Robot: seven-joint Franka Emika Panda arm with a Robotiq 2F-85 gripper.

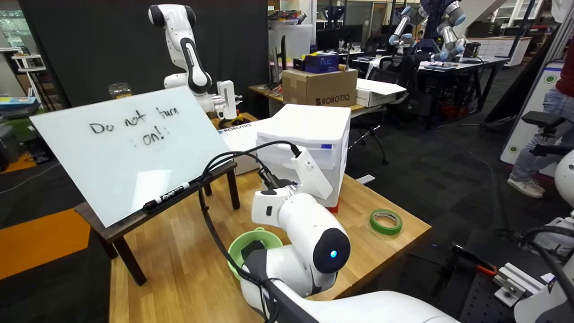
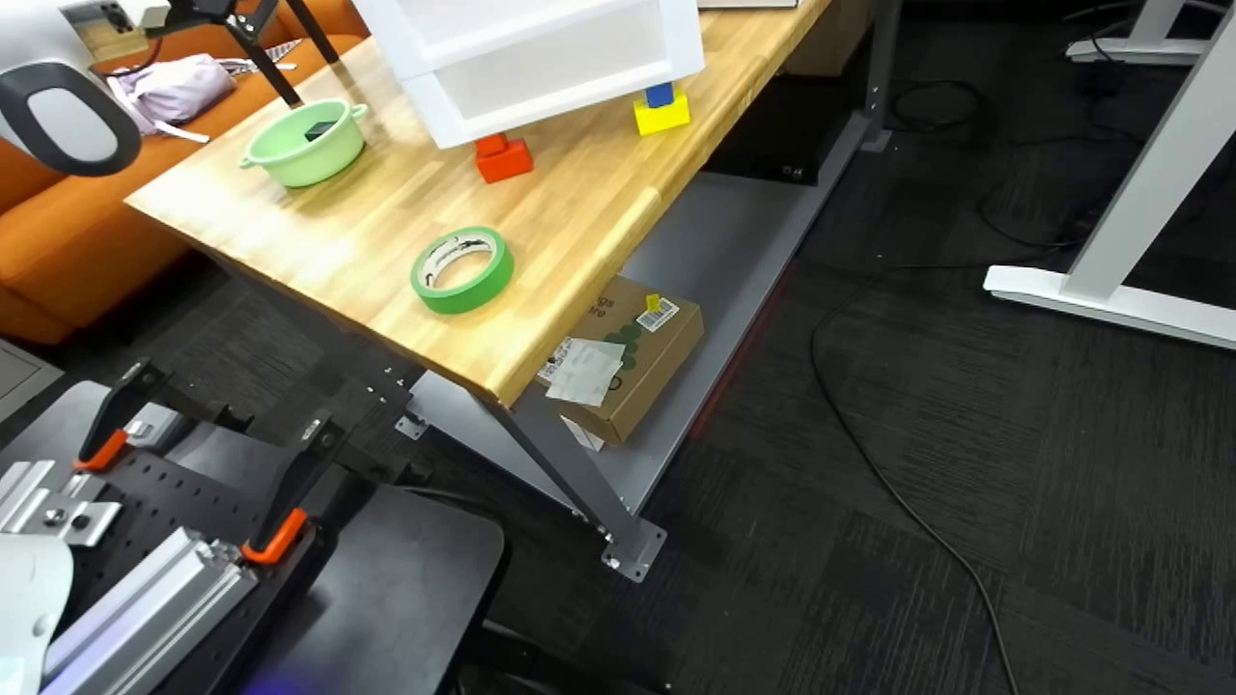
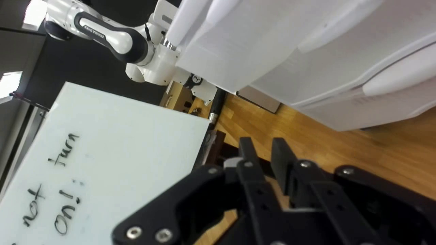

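My gripper hangs over the table between the whiteboard and the white drawer unit. In the wrist view its dark fingers stand a small distance apart; I cannot make out an object between the tips. The whiteboard (image 1: 129, 145), lettered "Do not turn on!", leans on a dark wooden stand (image 1: 134, 218). A black-and-white marker (image 1: 167, 195) lies along its lower edge. The white drawer unit (image 3: 286, 53) is beyond the fingers at upper right. A light green bowl (image 2: 303, 163) holds a black block (image 2: 320, 129); in exterior view 1 my arm partly covers it.
Green tape (image 2: 463, 270) lies near the table corner. A red block (image 2: 504, 161) and a yellow block (image 2: 662, 114) are at the drawer unit's base. Another white robot arm (image 1: 185, 54) stands behind the whiteboard. Bare tabletop (image 1: 177, 269) shows at front left.
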